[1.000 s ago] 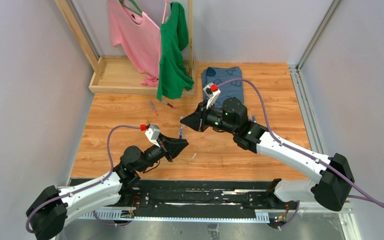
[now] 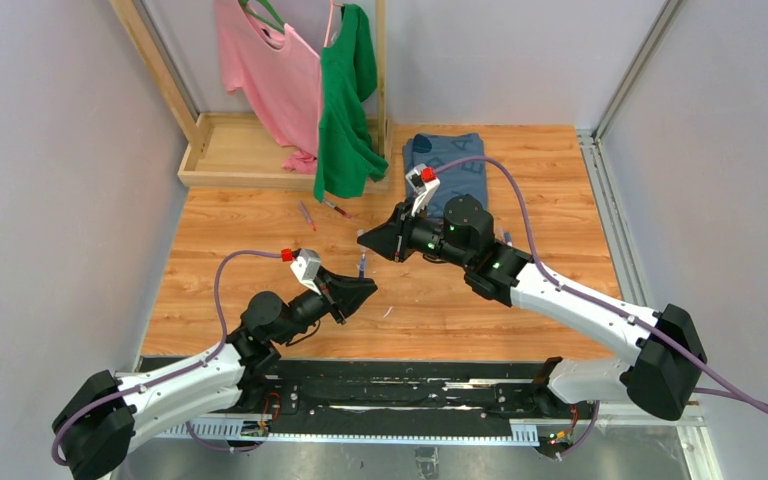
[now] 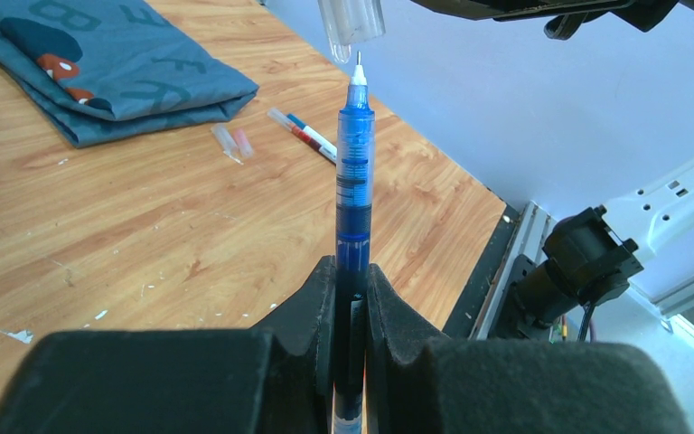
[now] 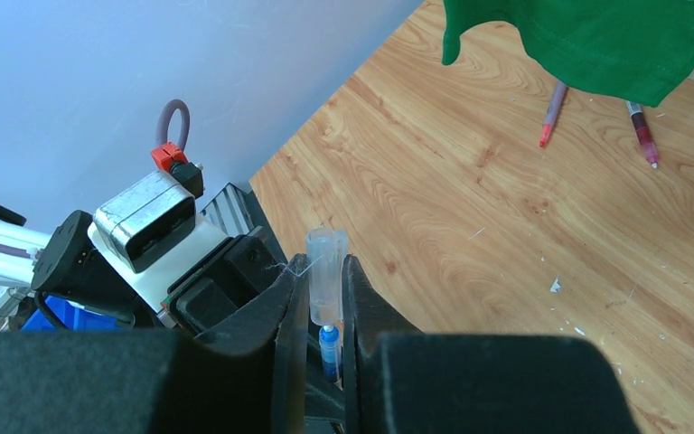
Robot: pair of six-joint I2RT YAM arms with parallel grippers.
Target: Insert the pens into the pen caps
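Upright in my left gripper stands a blue pen [image 3: 355, 172], shut between the fingers with its white tip upward. Just above that tip hangs a clear cap [image 3: 354, 20], its mouth facing down; a small gap shows between them in the left wrist view. My right gripper is shut on this clear cap. From the right wrist view, the blue pen [image 4: 329, 348] shows under the cap's lower end, roughly in line with it; whether they touch is hard to tell there.
On the table lie a red pen [image 4: 643, 137] and a pinkish pen [image 4: 554, 113], near the hanging green shirt [image 4: 587, 41]. Beside the folded blue cloth [image 3: 99, 68] are loose caps [image 3: 226, 140] and more pens [image 3: 312, 136]. Wood scattered with small white scraps surrounds the grippers.
My right gripper has shifted very slightly left with the cap in the top view. The left arm and the blue pen look still.
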